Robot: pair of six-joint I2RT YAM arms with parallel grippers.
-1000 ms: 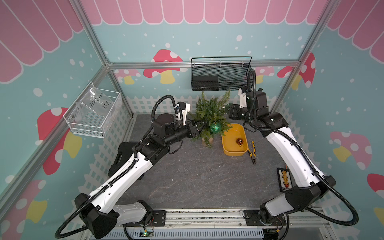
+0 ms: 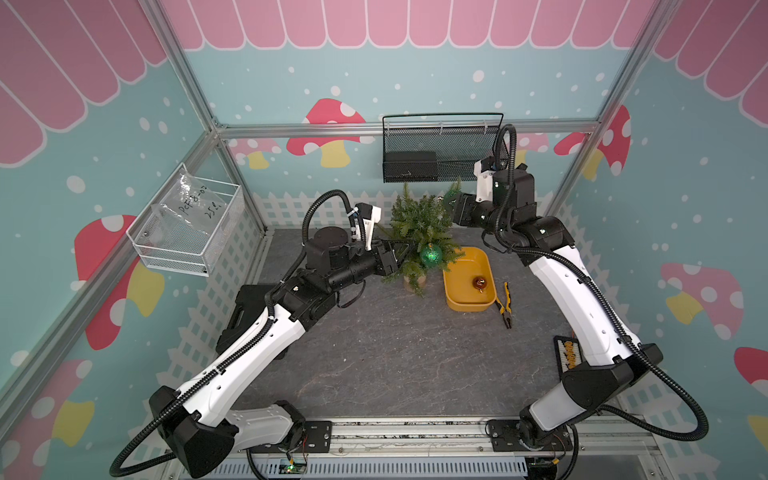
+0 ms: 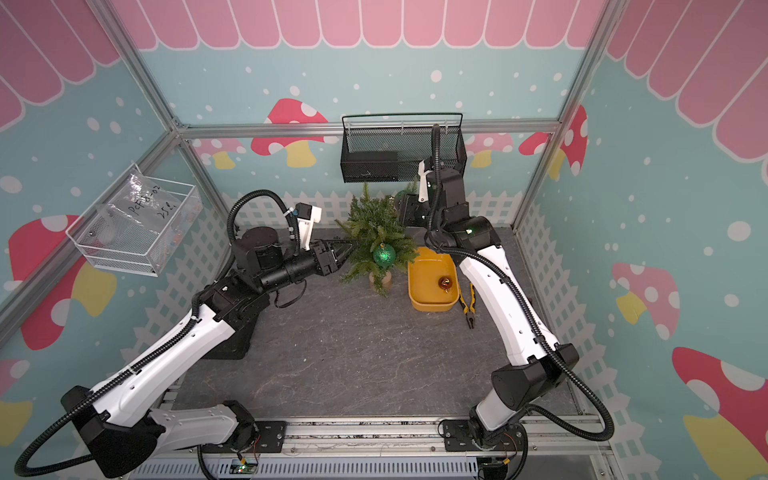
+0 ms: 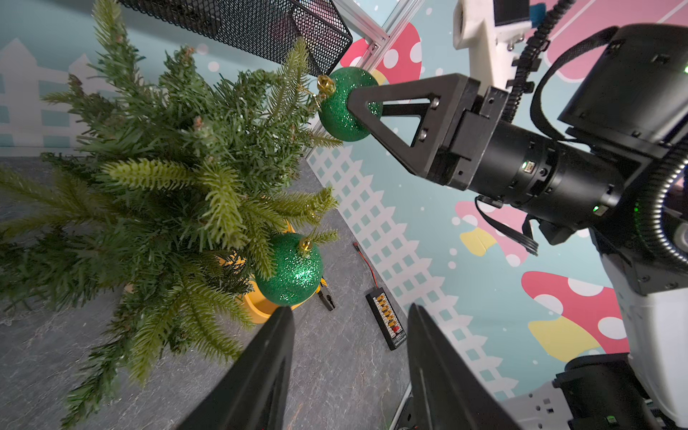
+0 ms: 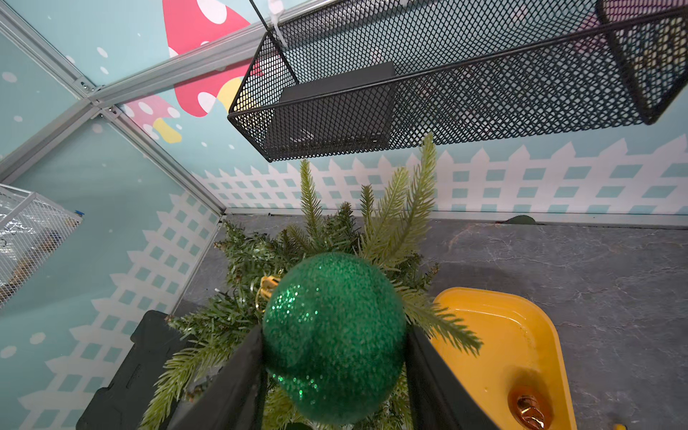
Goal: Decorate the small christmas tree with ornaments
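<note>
The small green tree (image 2: 422,220) stands on the table between the arms. A glittery green ball (image 4: 290,268) hangs low on its right side. Between the fingers of my right gripper is a second green ball (image 5: 334,337), beside the upper right branches. Its gold cap (image 4: 326,85) faces the branches; whether the loop is on a twig cannot be told. The right fingers stand wide, and they press on the ball. My left gripper is open and empty at the tree's left.
A yellow tray (image 2: 457,302) with a brown-gold ornament (image 2: 479,282) sits right of the tree. Pliers (image 2: 505,308) lie beside it. A black mesh basket (image 2: 472,164) hangs on the wall behind. The table's front middle (image 2: 400,360) is clear.
My right gripper has risen together with the green ball. The left arm and the lower ball look unmoved.
</note>
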